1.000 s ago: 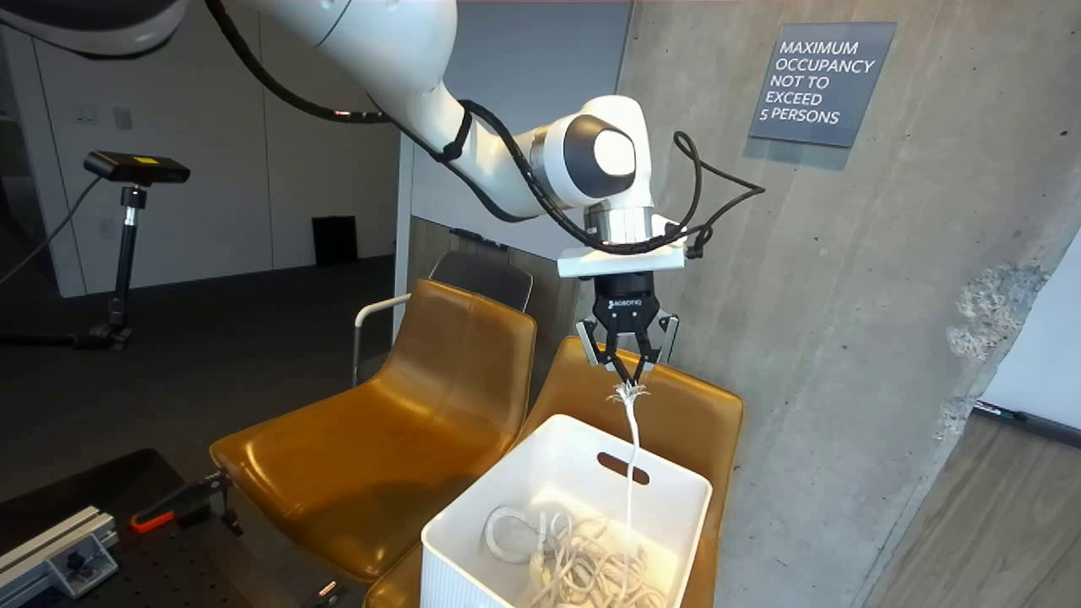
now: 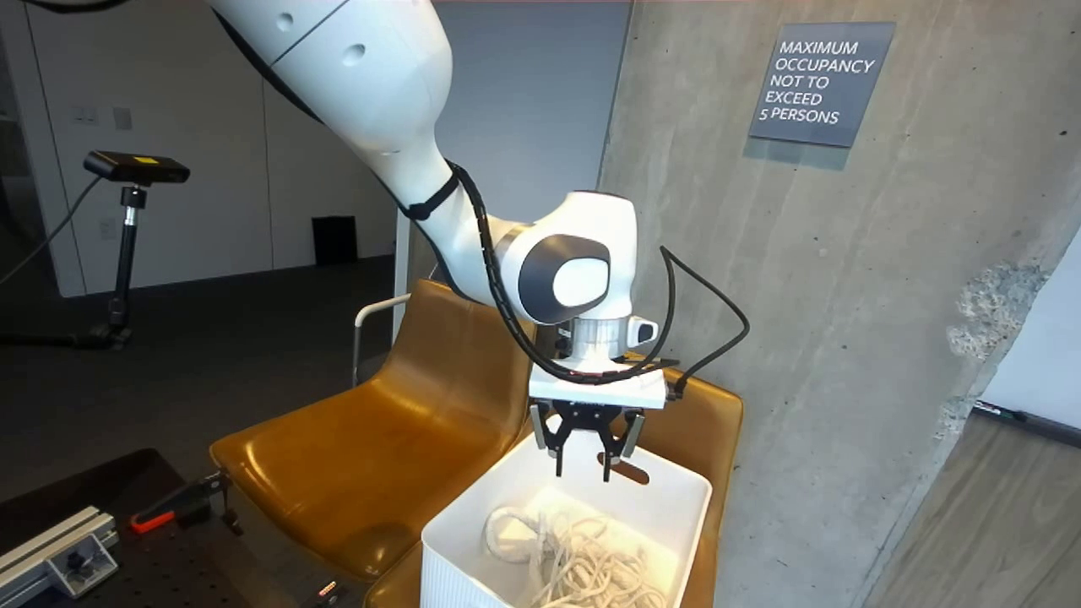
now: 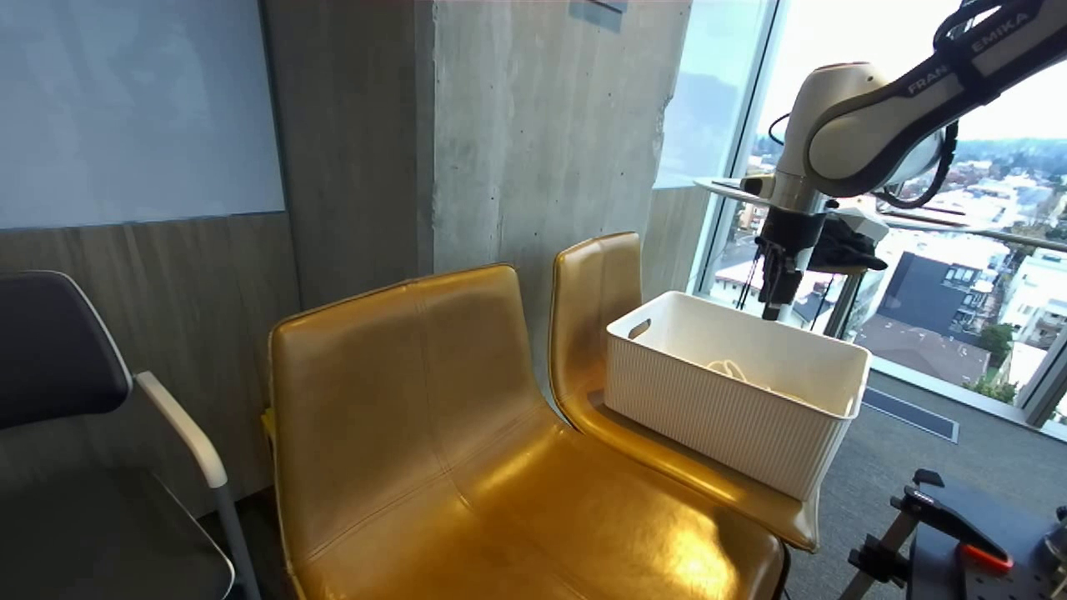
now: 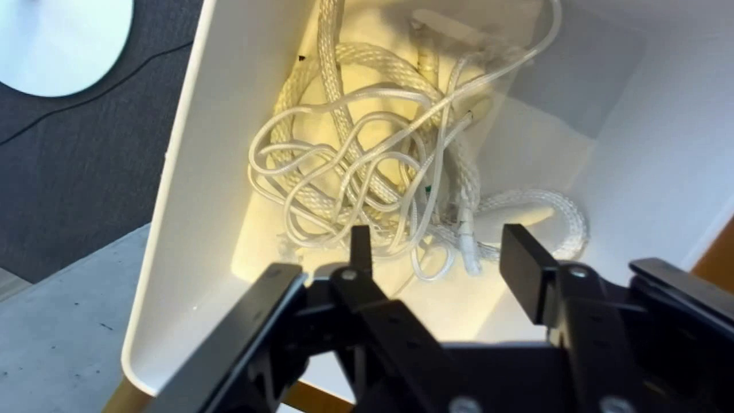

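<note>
A tangle of white rope (image 4: 385, 158), thick braid and thinner cord together, lies on the floor of the white bin (image 3: 720, 425). Over the bin's far side, its fingertips level with the handle slot, hangs my gripper (image 2: 583, 468). The fingers stand apart with nothing between them, so the gripper is open. In the wrist view the rope lies beyond the fingertips, and a frayed or wrapped rope end (image 4: 468, 251) shows between them from above. From the side, the gripper (image 3: 757, 305) is at the bin's rim, its tips partly hidden.
The bin sits on a tan chair (image 3: 600, 300), with another tan chair (image 2: 395, 405) beside it. A concrete wall (image 2: 811, 304) rises behind. A dark table with a clamp (image 2: 177, 503) stands at the front left.
The gripper has come down and slightly left, toward the bin. Earlier it was closed on a frayed rope end hanging above the bin; now its fingers are apart and the rope is in the bin.
</note>
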